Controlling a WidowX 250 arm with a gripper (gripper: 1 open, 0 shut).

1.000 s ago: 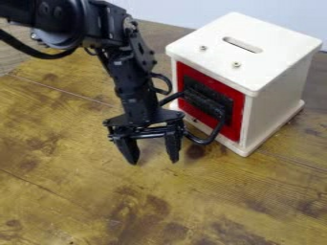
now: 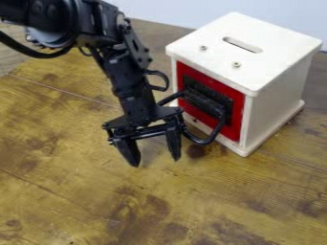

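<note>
A black arm reaches down from the top left, and its gripper [image 2: 153, 147] hangs open just above the wooden floor, left of a white box [image 2: 271, 115] with a slot and two bolts on top. Nothing shows between the two fingers. The box's front has a red panel [image 2: 236, 129] with a black fitting and a black tube-like handle curving out toward the gripper, partly behind the arm.
The wooden floor [image 2: 90, 201] is clear in the front and at the left. A pale wall stands behind the box at the top right.
</note>
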